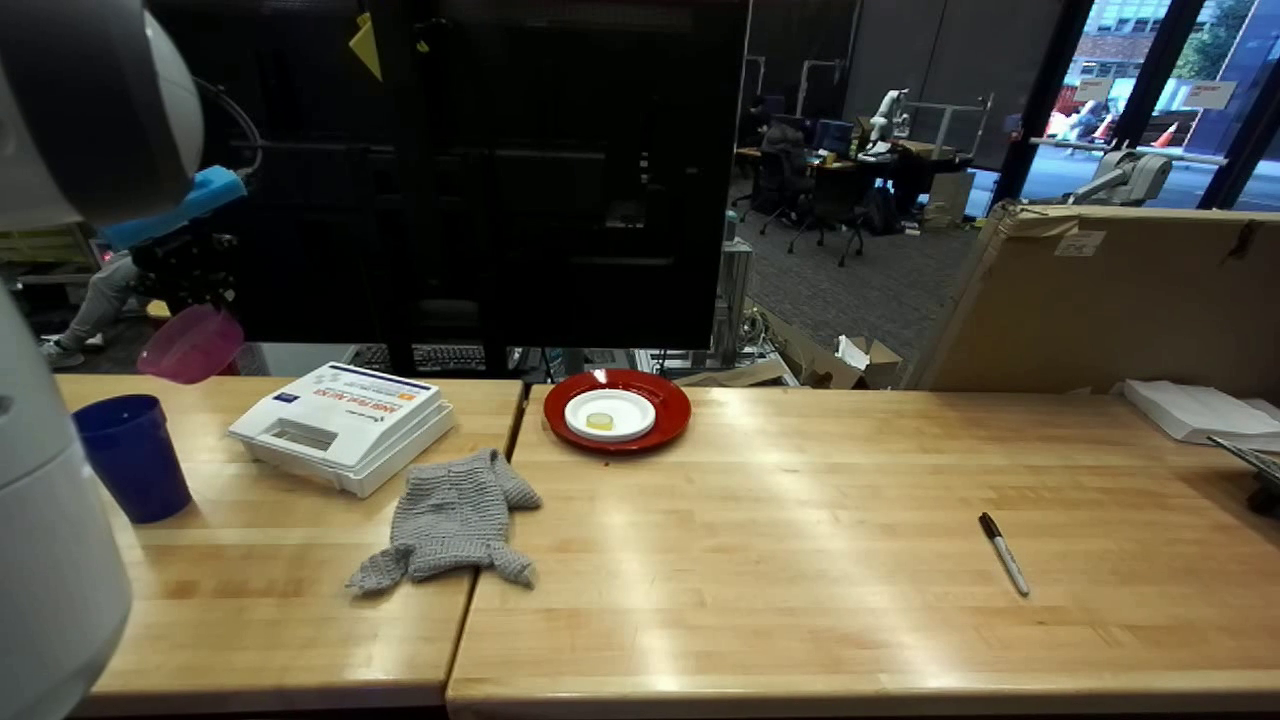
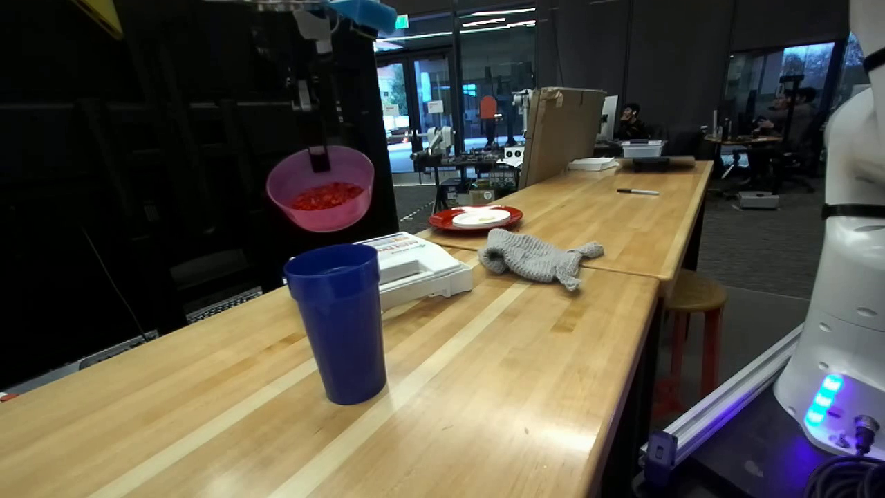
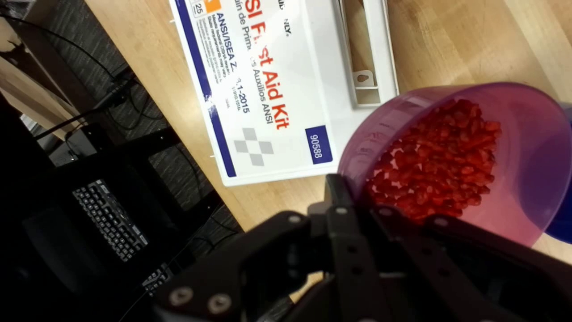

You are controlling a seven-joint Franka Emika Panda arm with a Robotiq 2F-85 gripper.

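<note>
A translucent pink bowl (image 2: 332, 217) hangs in the air, tilted, with my gripper (image 2: 319, 158) shut on its rim. Small red pieces (image 3: 437, 166) lie pooled inside it, against the side nearer the fingers in the wrist view. Below the bowl and apart from it, a blue cup (image 2: 340, 332) stands upright on the table. In the wrist view only an edge of the cup (image 3: 563, 217) shows behind the bowl, and its inside is hidden.
A white first aid kit (image 1: 342, 414) lies beside the cup. Further along are a grey knitted cloth (image 1: 453, 522), a red plate (image 1: 672, 420) with a white plate (image 1: 642, 414) on it, and a marker (image 1: 1005, 554). The table's right half is mostly clear.
</note>
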